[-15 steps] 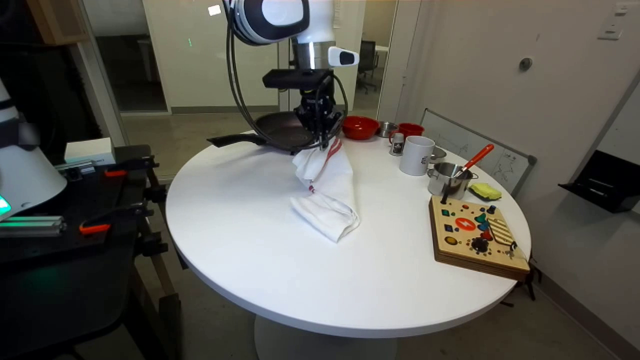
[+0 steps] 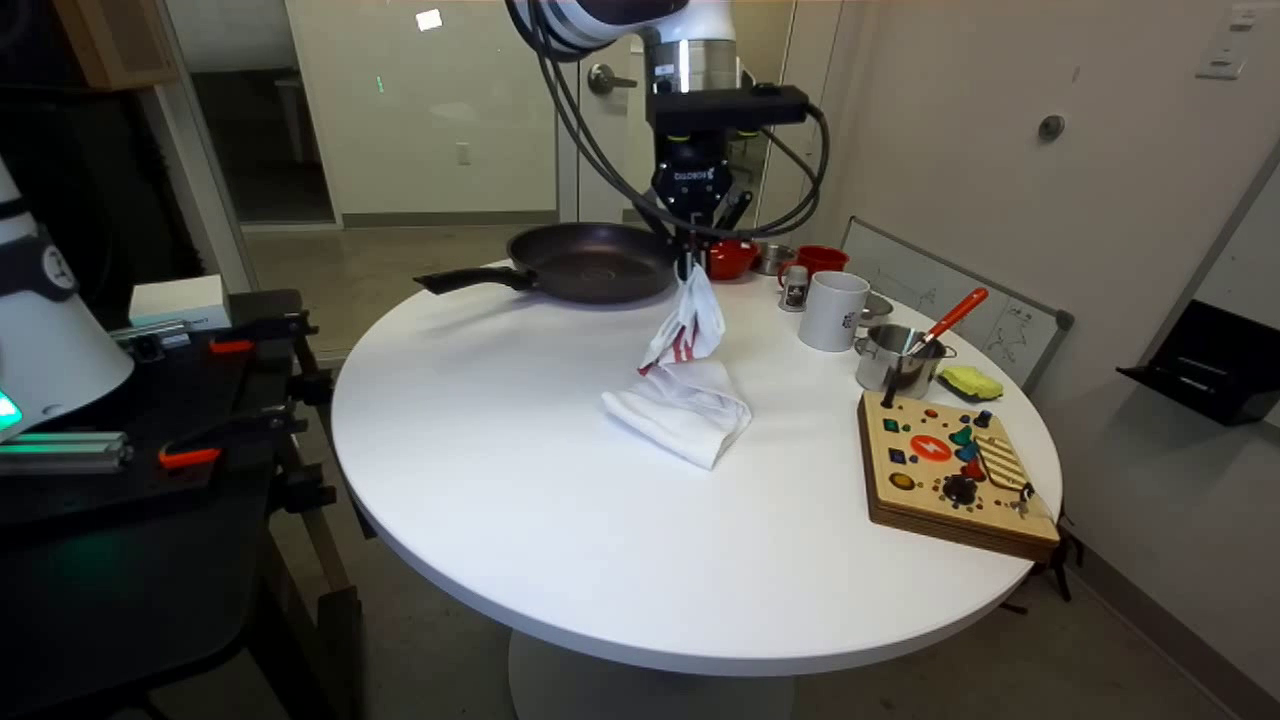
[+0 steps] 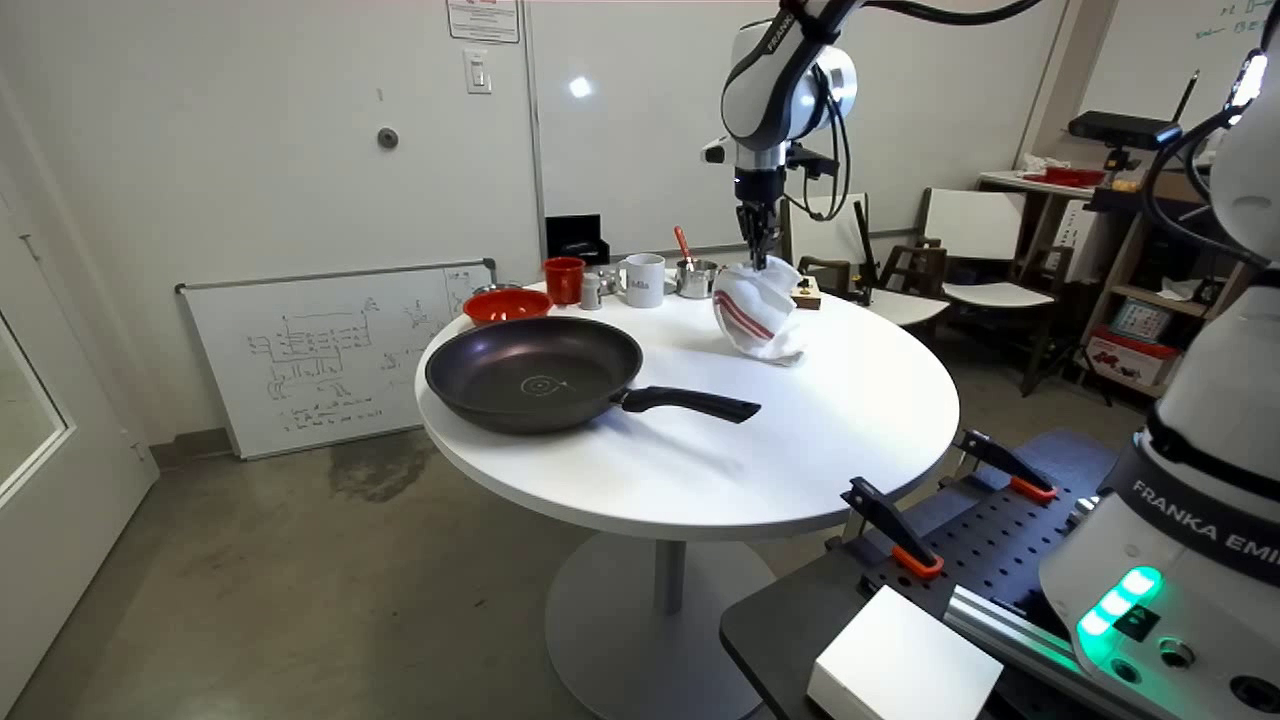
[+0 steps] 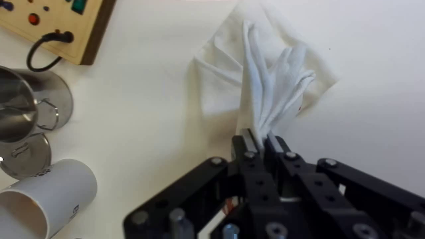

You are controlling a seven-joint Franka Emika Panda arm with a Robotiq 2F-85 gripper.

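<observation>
A white towel with red stripes (image 2: 691, 408) hangs from my gripper (image 2: 692, 266), its lower part spread in folds on the round white table (image 2: 504, 480). In the wrist view the fingers (image 4: 247, 140) pinch a gathered bunch of the towel (image 4: 275, 83), and the loose end trails onto the table beyond them. From the second exterior view, the gripper (image 3: 758, 258) points straight down above the towel (image 3: 756, 314), whose red stripes face that camera. The exact layers of cloth between the fingertips are hidden.
A dark frying pan (image 2: 596, 262) stands at the table's far side, handle to the left. Along the right are a white mug (image 2: 834, 312), a steel pot (image 2: 902, 360), a yellow-green sponge (image 2: 970, 383) and a wooden button board (image 2: 956, 472). The table's front and left are bare.
In exterior view 1 my gripper has moved right and turned, carrying the towel along. The towel's hanging part looks narrower and more twisted, and its lying end has shifted right.
</observation>
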